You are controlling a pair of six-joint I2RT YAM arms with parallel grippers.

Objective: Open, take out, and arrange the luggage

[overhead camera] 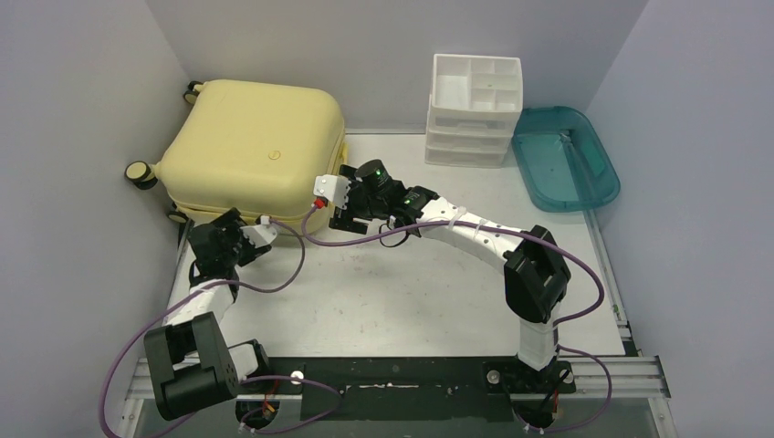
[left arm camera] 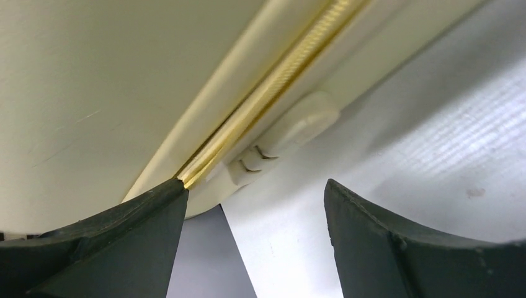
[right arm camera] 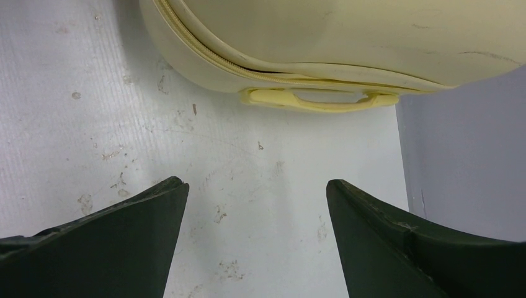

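A pale yellow suitcase [overhead camera: 256, 137] lies on the white table at the far left, its lid down. Along its near side my left gripper is open. One of its fingers [left arm camera: 149, 208] overlaps the case edge by the yellow zip [left arm camera: 273, 87], but contact cannot be told; between the fingertips no object is held. My right gripper stands open and empty off the right side, over bare table. The right wrist view also shows a yellow side handle [right arm camera: 322, 102] below the zip seam, apart from the fingers.
A white drawer unit [overhead camera: 475, 119] stands at the back, with a teal tray [overhead camera: 552, 196] to its right. Grey walls bound the left, back and right. The table's middle and right are clear apart from my right arm.
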